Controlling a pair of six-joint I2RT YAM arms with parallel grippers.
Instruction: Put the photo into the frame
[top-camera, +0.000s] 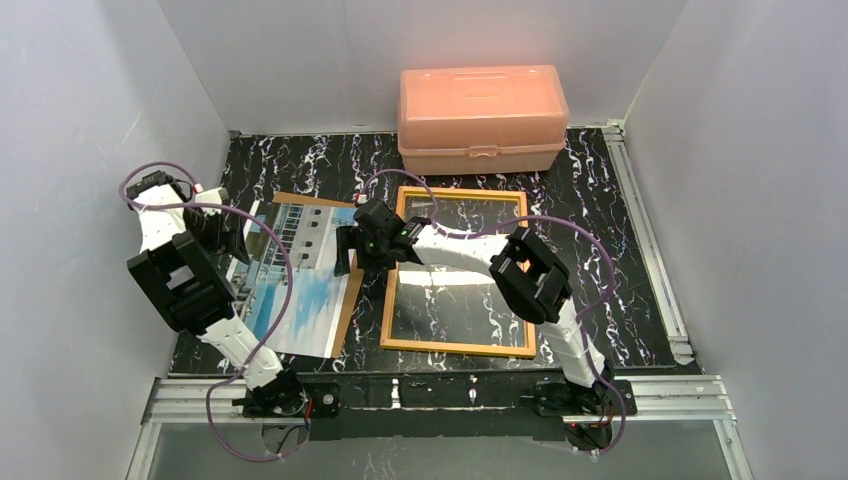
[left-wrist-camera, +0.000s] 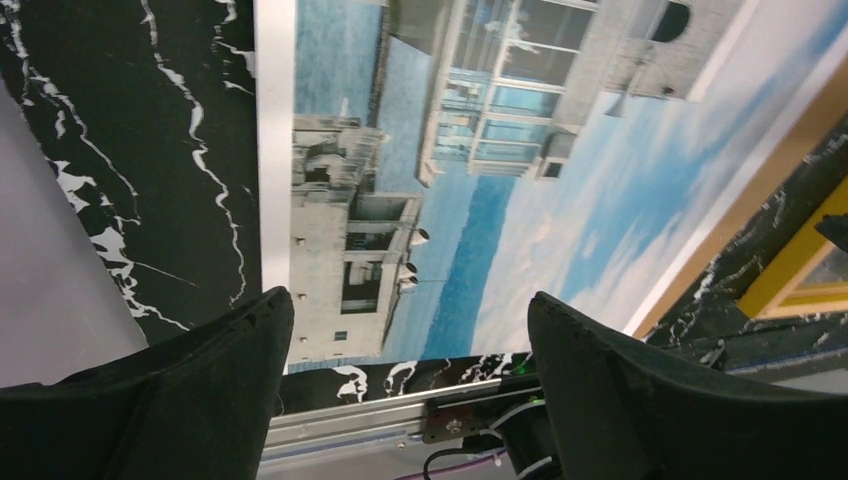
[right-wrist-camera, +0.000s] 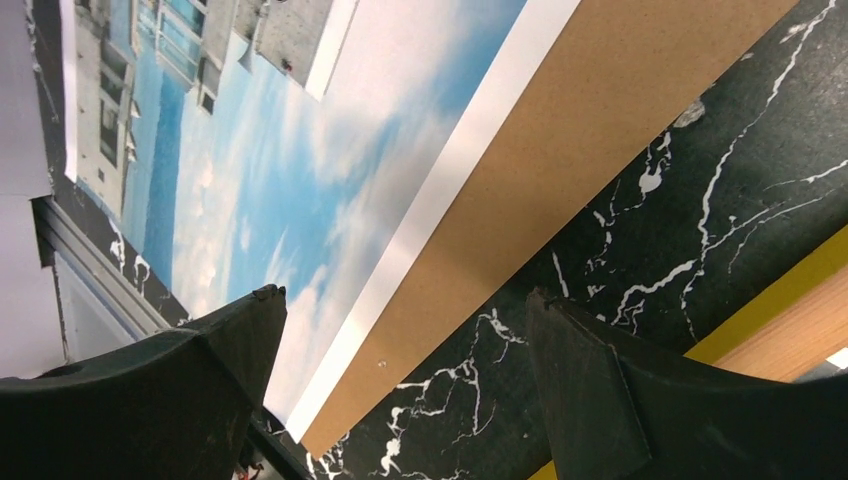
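Observation:
The photo (top-camera: 318, 292), a seaside scene with white buildings and blue sky, lies tilted on a brown board (top-camera: 350, 315), which shows along its right side and top. To the right, the yellow-edged frame (top-camera: 455, 347) rests flat with its clear pane (top-camera: 450, 315). My left gripper (top-camera: 234, 246) is at the photo's left edge; in the left wrist view its fingers (left-wrist-camera: 215, 370) stand apart with the photo (left-wrist-camera: 480, 230) beyond them. At the right edge of photo and board hovers my right gripper (top-camera: 344, 250), open, its fingers (right-wrist-camera: 215, 370) on either side of that edge.
A pink lidded box (top-camera: 483, 115) stands at the back, behind the frame. Grey walls enclose the table on the left, right and back. Bare black marbled surface (top-camera: 610, 290) lies right of the frame. Purple cables loop over both arms.

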